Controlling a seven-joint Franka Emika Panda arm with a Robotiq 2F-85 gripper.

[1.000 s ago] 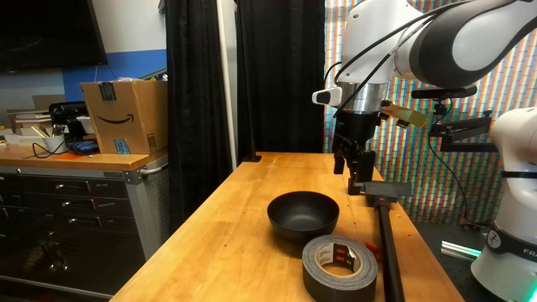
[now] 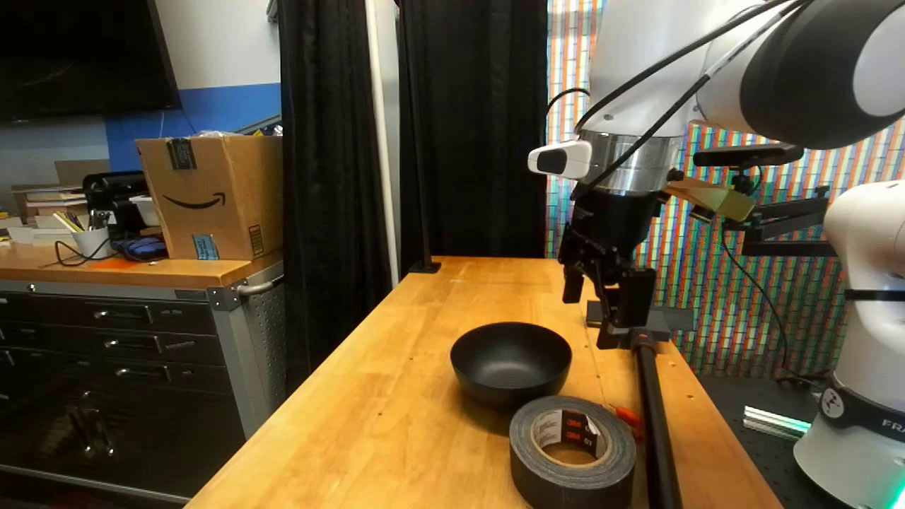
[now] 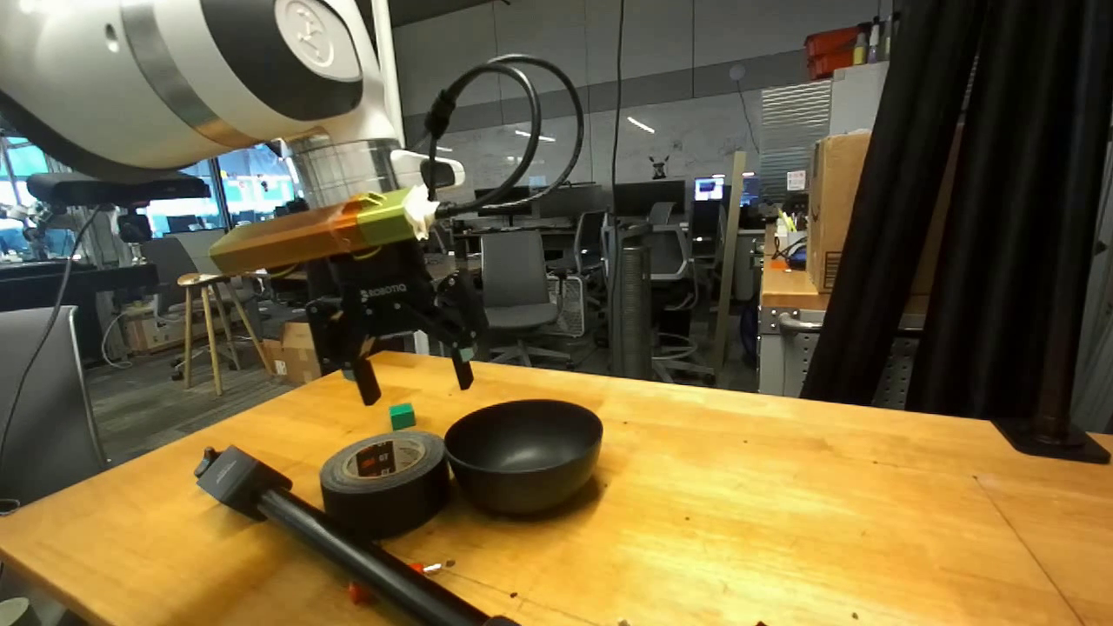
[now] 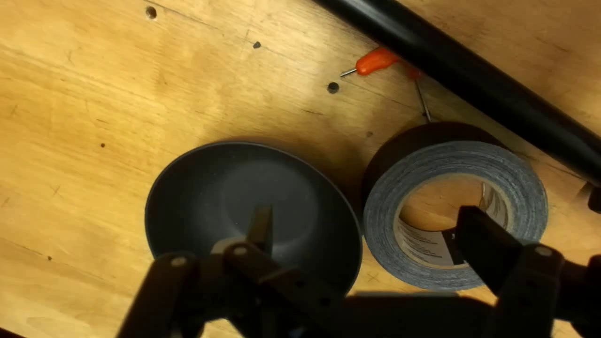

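My gripper (image 3: 415, 377) is open above the wooden table, with nothing between its fingers. In exterior view 2, a small green cube (image 3: 402, 416) lies on the table, appearing below the gap between the fingertips. The cube does not show in the wrist view. A black bowl (image 2: 510, 366) stands upright with nothing visible inside it. Close beside it lies a large roll of dark tape (image 2: 573, 454). From the wrist, one finger (image 4: 260, 228) overlaps the bowl and the other overlaps the tape roll (image 4: 524, 186).
A black pole (image 3: 365, 553) with a blocky end lies along the table near the tape. Small orange-handled tools (image 4: 376, 61) lie partly under it. Bare table (image 3: 793, 501) stretches beyond the bowl, and a dark curtain (image 2: 475, 136) hangs behind.
The bowl, tape roll and pole have stayed put.
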